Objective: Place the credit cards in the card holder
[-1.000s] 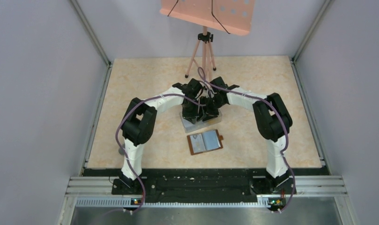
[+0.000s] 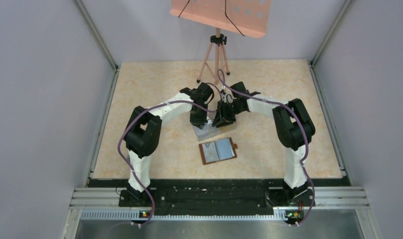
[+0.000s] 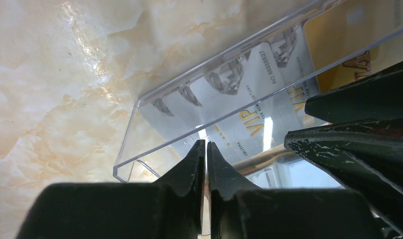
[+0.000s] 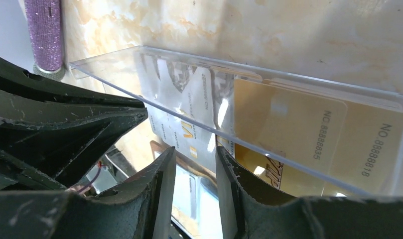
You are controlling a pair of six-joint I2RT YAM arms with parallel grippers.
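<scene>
A clear, open-topped box (image 3: 124, 144) holds silver cards (image 3: 249, 99) toward its left and gold cards (image 4: 294, 119) toward its right. Over the silver cards, the left gripper is nearly closed, a thin empty gap showing between its fingers. My right gripper stands wider apart above the box's near side, with no card gripped. The two grippers are close side by side in the top view. In front of the box lies the brown-edged card holder (image 2: 217, 151), open flat with pale pockets. Some cards are hidden by the arms from above.
A pink stand on a tripod (image 2: 218, 57) rises at the back of the table. Purple cords (image 2: 127, 129) run along both arms. Bare tabletop (image 2: 284, 164) lies to both sides and around the holder.
The right arm has shifted a little to the right since a second ago. My left gripper has moved slightly left, its elbow swinging outward. Box and holder look unmoved.
</scene>
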